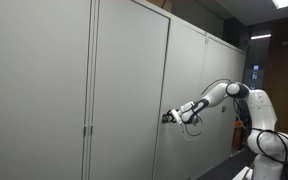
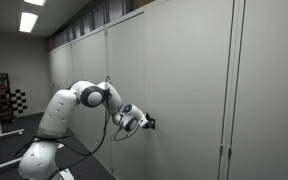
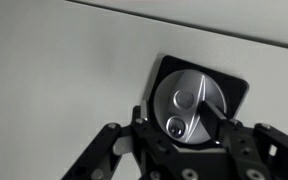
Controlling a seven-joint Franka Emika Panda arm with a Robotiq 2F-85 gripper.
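A round silver latch (image 3: 190, 106) sits in a black square plate on the pale cabinet front. It has a raised bar, a smaller disc and a keyhole. In the wrist view my gripper faces it with its fingers apart, one at the left edge of the disc, the other over its right side near the bar. Whether either finger touches the latch cannot be made out. From outside, the gripper (image 1: 170, 117) is close against the door by a vertical seam; the second exterior view also puts the gripper (image 2: 148, 124) at the door face.
Tall grey cabinet doors (image 1: 129, 80) form a flat wall along the arm's reach. Small hinges lie on a door seam further right in the second exterior view. A cable (image 1: 191, 128) loops below the wrist.
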